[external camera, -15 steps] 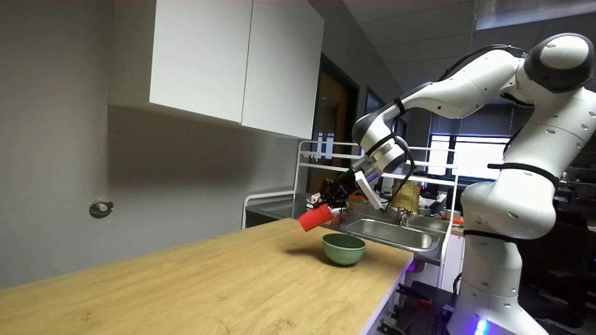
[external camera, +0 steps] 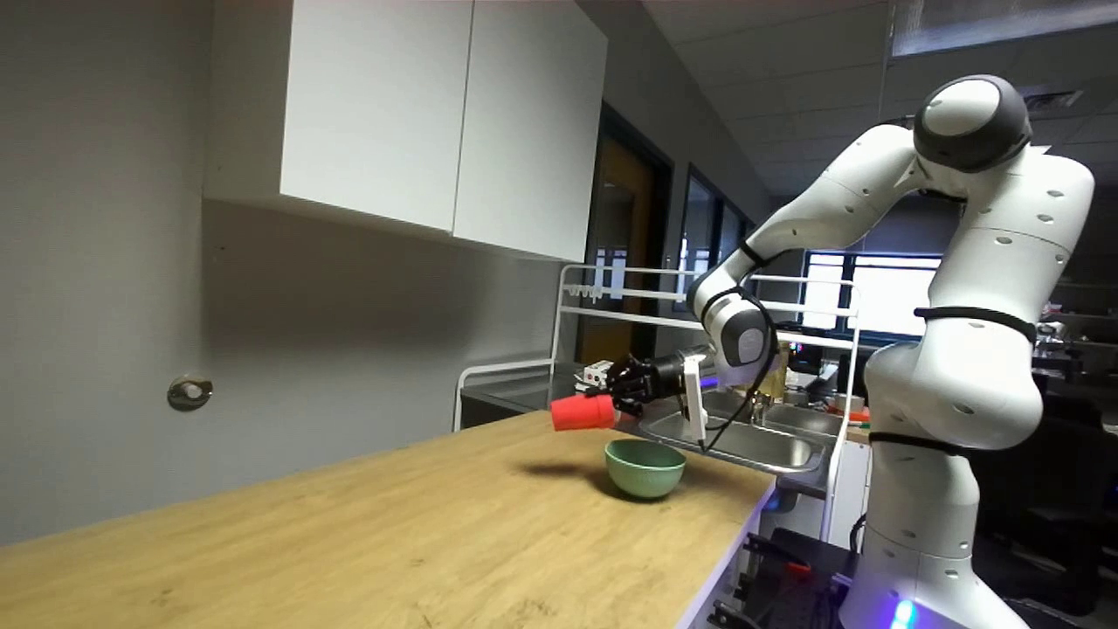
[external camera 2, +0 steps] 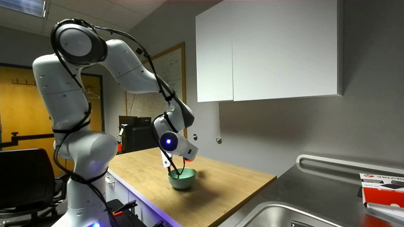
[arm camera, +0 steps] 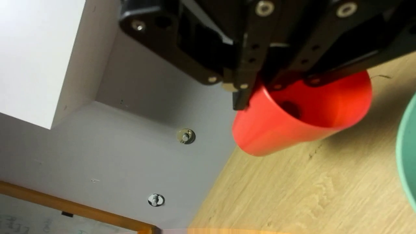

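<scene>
A red cup (external camera: 583, 412) is held in the air on its side, just above and behind the green bowl (external camera: 644, 468). My gripper (external camera: 618, 403) is shut on the cup's wall near the rim. The wrist view shows the red cup (arm camera: 273, 130) with its mouth turned toward the bowl's side; a dark spot shows inside, and I cannot tell what it is. Only the edge of the green bowl (arm camera: 407, 156) enters that view at the right. In exterior view 2 the arm hides nearly all of the cup, while the bowl (external camera 2: 182, 179) stands upright on the counter.
The wooden counter (external camera: 346, 535) is clear to the left of the bowl. A sink (external camera: 734, 440) and a white rack (external camera: 563, 314) lie beyond its far end. White cabinets (external camera: 377, 115) hang above. A red and white box (external camera 2: 382, 193) rests by the sink.
The cup has gone from tilted downward to nearly horizontal, still in my gripper. My wrist has dropped and levelled out. The bowl has stayed in place.
</scene>
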